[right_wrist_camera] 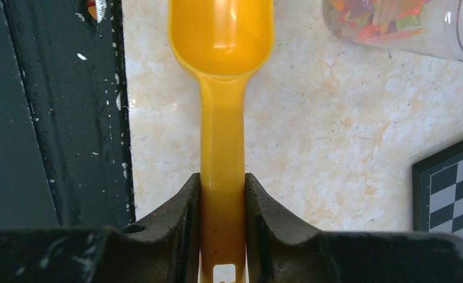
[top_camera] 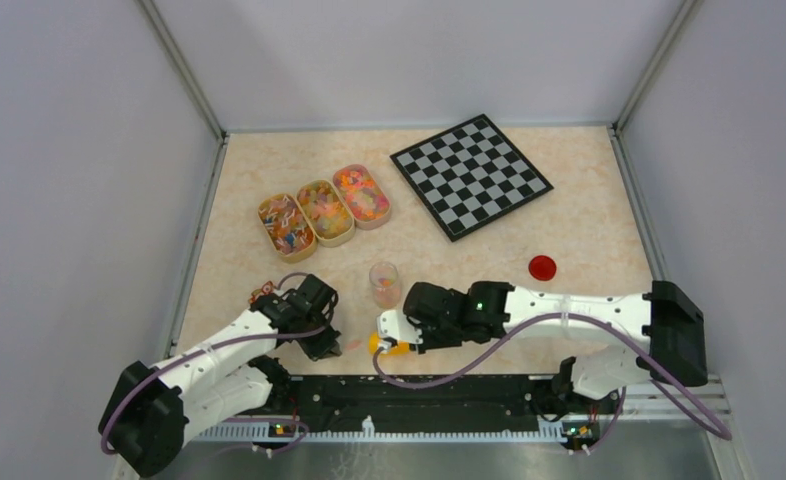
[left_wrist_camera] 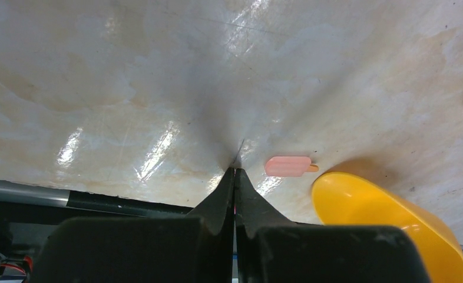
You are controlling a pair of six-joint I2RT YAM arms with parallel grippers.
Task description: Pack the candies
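Observation:
A pink popsicle-shaped candy (left_wrist_camera: 288, 166) lies flat on the table, just right of and beyond the tips of my left gripper in the left wrist view. That gripper is shut, with nothing showing between its fingers. My right gripper is shut on the handle of a yellow scoop (right_wrist_camera: 222, 127). The part of the scoop's bowl that shows in the right wrist view is empty. Beyond the grippers stands a clear jar (top_camera: 385, 285) with some colourful candies (right_wrist_camera: 382, 16) at its bottom. Three tubs of candies, left (top_camera: 287, 227), middle (top_camera: 326, 212) and right (top_camera: 362, 196), sit at the back left.
A red lid (top_camera: 542, 267) lies at the right of the table. A checkered board (top_camera: 472, 177) rests at the back. By the left arm is a small reddish-brown item (top_camera: 261, 291), partly covered. Between lid and board the tabletop is bare.

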